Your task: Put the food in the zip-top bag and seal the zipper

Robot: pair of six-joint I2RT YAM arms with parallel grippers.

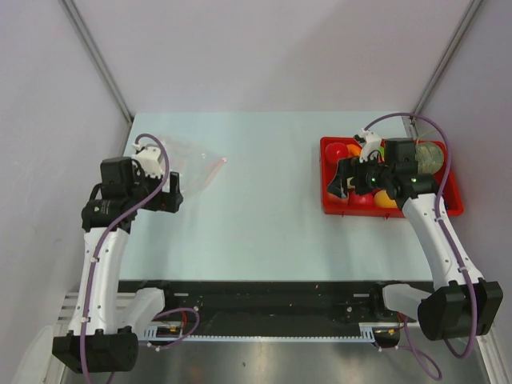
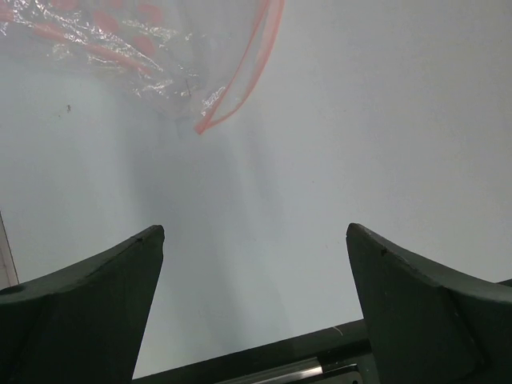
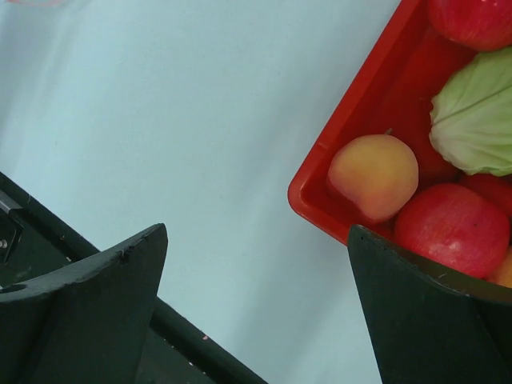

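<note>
A clear zip top bag with pink edging (image 1: 192,168) lies flat at the table's left; its lower corner shows in the left wrist view (image 2: 160,48). My left gripper is open above the table beside the bag, nothing between its fingers. My right gripper is open over the left part of a red tray (image 3: 320,160) of food: a peach (image 3: 372,172), a red apple (image 3: 452,228), a pale green cabbage (image 3: 472,112) and several other fruits, partly hidden by the arm in the top view.
The pale tabletop (image 1: 264,192) is clear between bag and tray. A dark front edge (image 1: 272,296) runs along the near side, with walls at the back and both sides.
</note>
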